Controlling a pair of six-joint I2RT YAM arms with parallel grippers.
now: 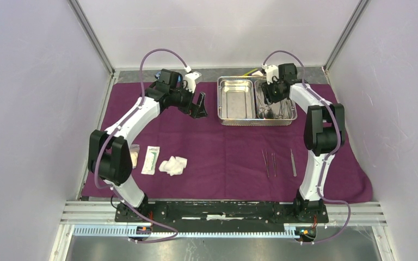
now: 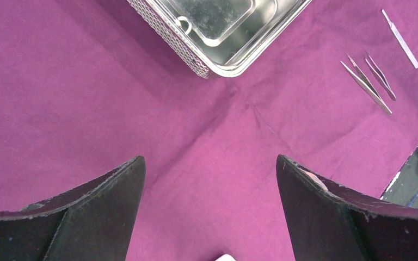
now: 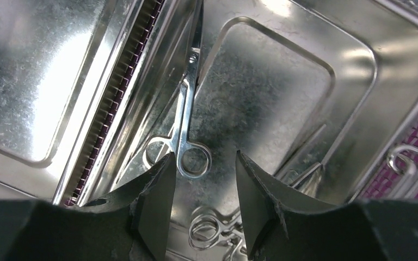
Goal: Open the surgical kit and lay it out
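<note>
A steel tray [image 1: 237, 99] with two compartments stands at the back right. My right gripper is open over its right compartment, above scissors [image 3: 190, 92]; more ringed instruments [image 3: 207, 228] lie there too. My left gripper hangs open over bare cloth left of the tray, with nothing between its fingers. Two tweezers [image 2: 367, 87] and a scalpel handle [image 2: 400, 38] are laid out on the cloth at the front right.
A folded gauze [image 1: 172, 166], a white packet [image 1: 151, 160] and a bag [image 1: 134, 155] lie at the front left. The middle of the purple cloth [image 1: 223, 152] is clear.
</note>
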